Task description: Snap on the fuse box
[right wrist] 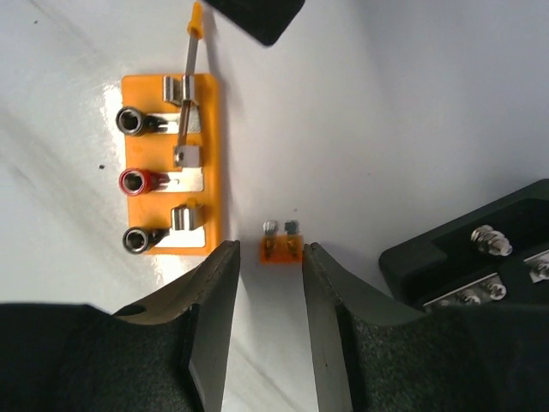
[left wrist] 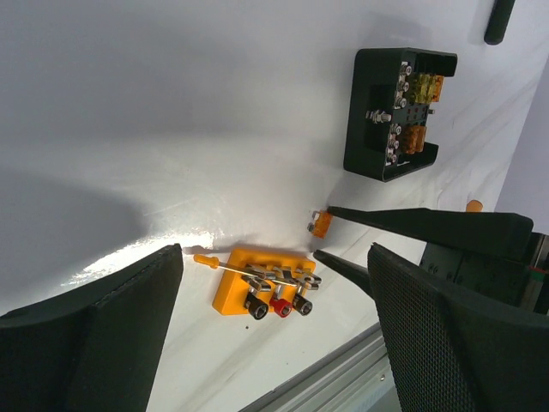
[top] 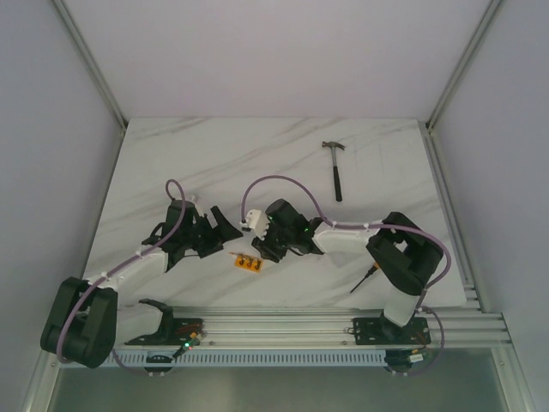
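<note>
A small orange fuse piece [right wrist: 281, 250] [left wrist: 322, 224] lies on the table, with my right gripper [top: 265, 256] low over it, fingertips on either side, part open. The black fuse box [right wrist: 436, 260], with fuses and screw terminals, sits right of it in the right wrist view. An orange terminal block [right wrist: 171, 215] [top: 248, 263] with two black sockets, a red one and a screwdriver-like rod stands beside the piece. My left gripper [top: 225, 225] stands open left of the block, its wide fingers empty in the left wrist view.
A hammer [top: 336, 182] lies at the back right of the white table. A screwdriver [top: 364, 279] lies at the front right under the right arm. The back of the table is mostly clear.
</note>
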